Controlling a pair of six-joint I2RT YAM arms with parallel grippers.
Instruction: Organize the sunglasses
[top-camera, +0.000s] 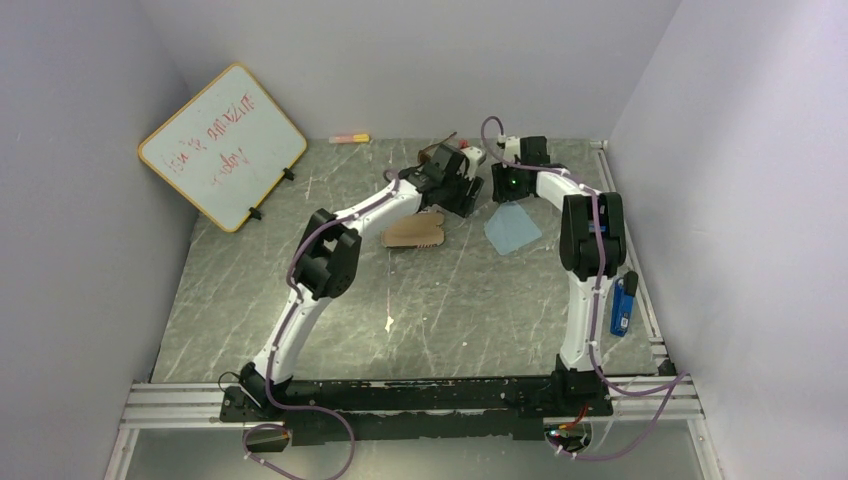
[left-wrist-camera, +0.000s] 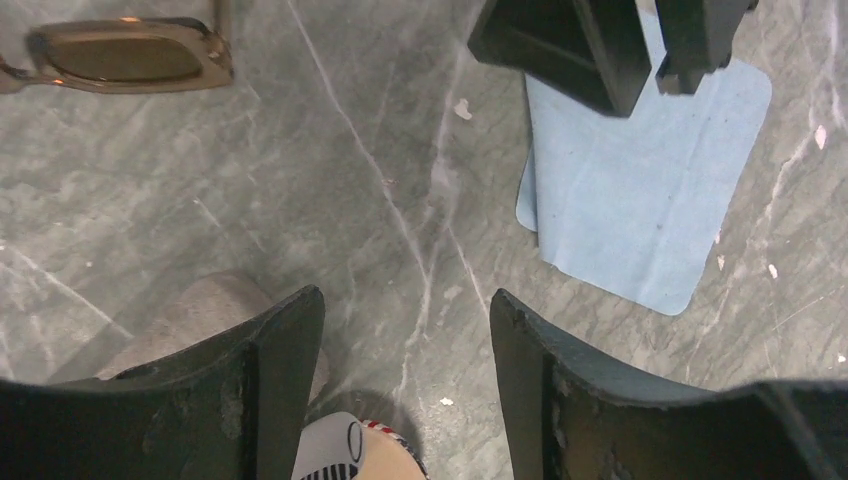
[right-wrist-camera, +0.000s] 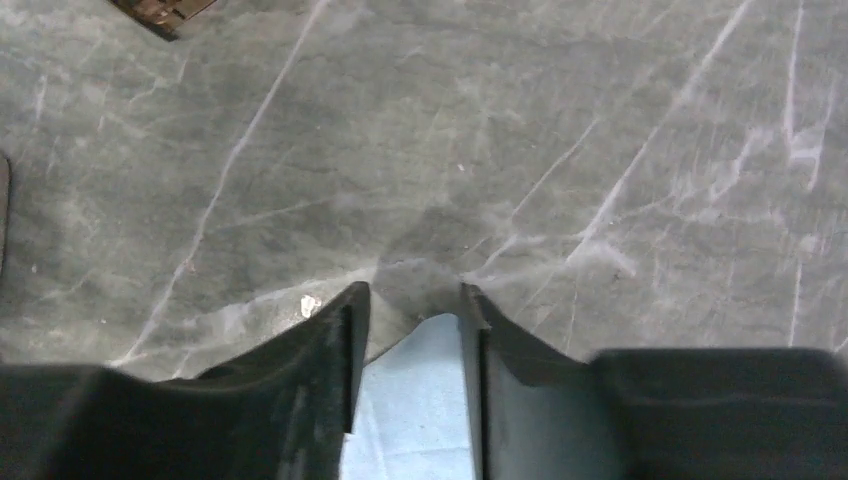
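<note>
Brown sunglasses (left-wrist-camera: 135, 55) lie at the upper left in the left wrist view, partly cut off; in the top view my left arm mostly covers them. A light blue cloth (top-camera: 512, 230) lies on the marble table. My left gripper is open above bare table, left of the cloth, with nothing between its fingers. My right gripper is partly open over the cloth's upper corner, its fingers apart; whether they touch the cloth cannot be told.
An open glasses case lies under my left arm. A whiteboard (top-camera: 220, 145) stands at the left, a marker (top-camera: 349, 138) at the back, a blue object (top-camera: 621, 305) at the right. The front middle of the table is clear.
</note>
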